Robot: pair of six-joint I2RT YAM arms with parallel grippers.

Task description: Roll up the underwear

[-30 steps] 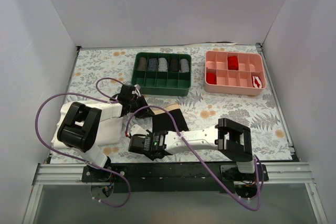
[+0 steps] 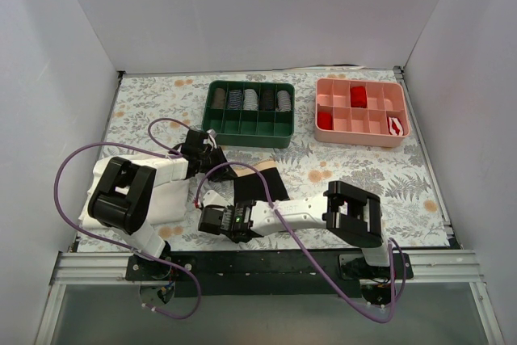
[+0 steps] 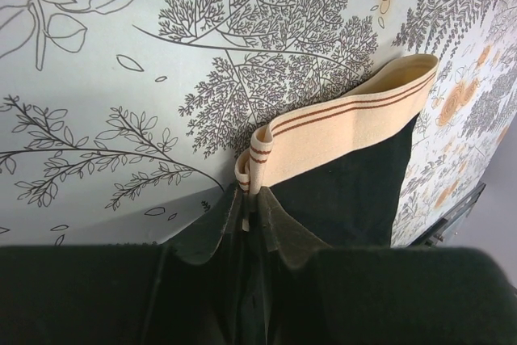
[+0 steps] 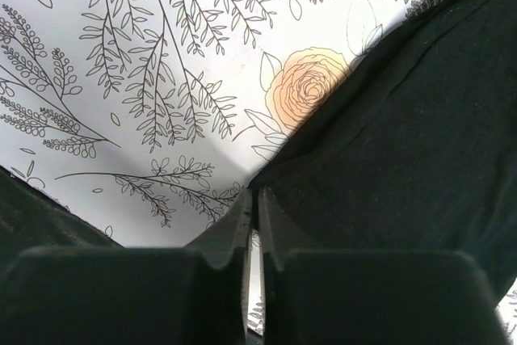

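Observation:
A black pair of underwear (image 2: 262, 186) with a beige, brown-striped waistband (image 3: 347, 127) lies spread near the middle of the table. At one end of the waistband, my left gripper is shut on a folded corner, which pokes up between its fingertips. My right gripper is closed at the black cloth (image 4: 404, 151), where its edges draw together to a point at the fingertips, so a thin pinch of it seems held. From above, the right arm covers the near part of the underwear.
Behind stands a green divided box (image 2: 248, 128) with rolled items in its back row. A pink divided box (image 2: 361, 132) holding several red items is at the back right. White fabric or a container (image 2: 166, 204) lies under the left arm. The right side is clear in front of the pink box.
My right arm has shifted slightly to the left, most clearly at its elbow. The left arm and the visible underwear look unmoved.

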